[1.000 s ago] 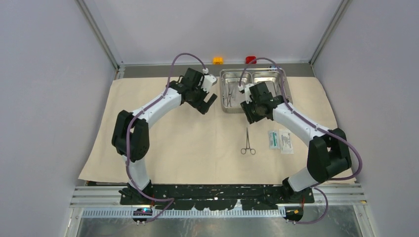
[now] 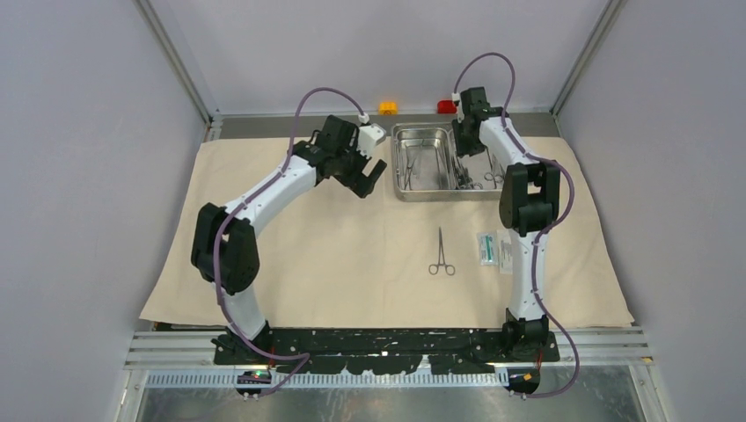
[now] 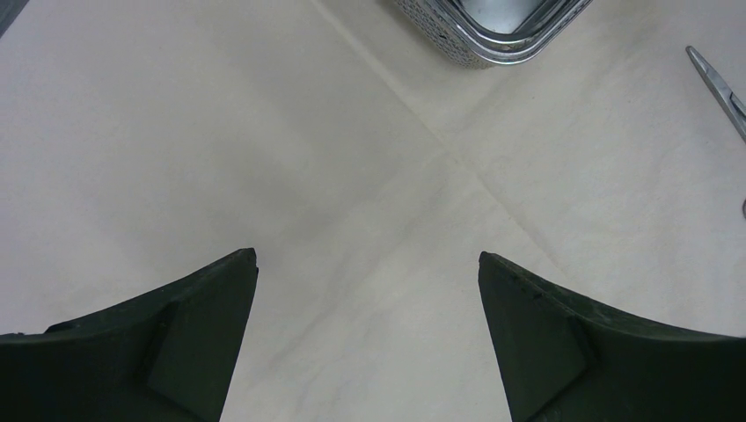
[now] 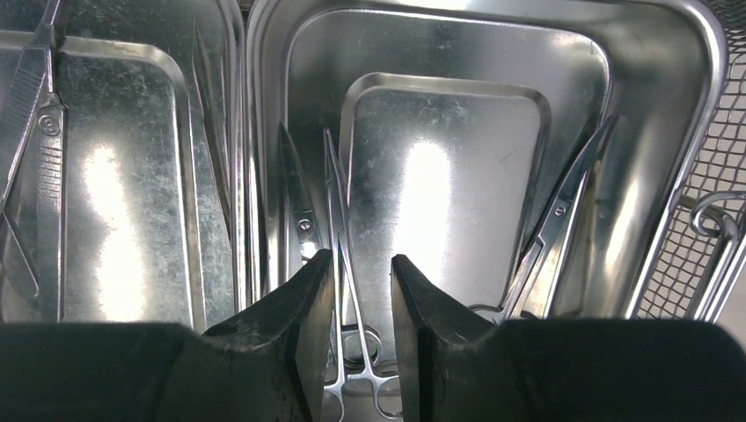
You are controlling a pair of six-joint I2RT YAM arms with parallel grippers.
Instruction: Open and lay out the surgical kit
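The metal tray stands at the back, split into two compartments. My right gripper hangs over its right compartment, fingers part open. Below its fingers lie long slim forceps with ring handles beside scissors, and nothing is visibly gripped. Another pair of scissors rests against the compartment's right side. Tweezers and a hinged steel instrument lie in the left compartment. One forceps is laid on the cloth in front. My left gripper is open and empty over bare cloth, left of the tray.
Two flat packets, one teal and white, the other white, lie right of the laid-out forceps, partly beneath the right arm. Yellow and red blocks sit behind the tray. The cloth is clear at left and centre.
From in front of the tray, my right gripper has moved back over the right compartment. Its fingers look narrower than wide open. The left arm has shifted only slightly.
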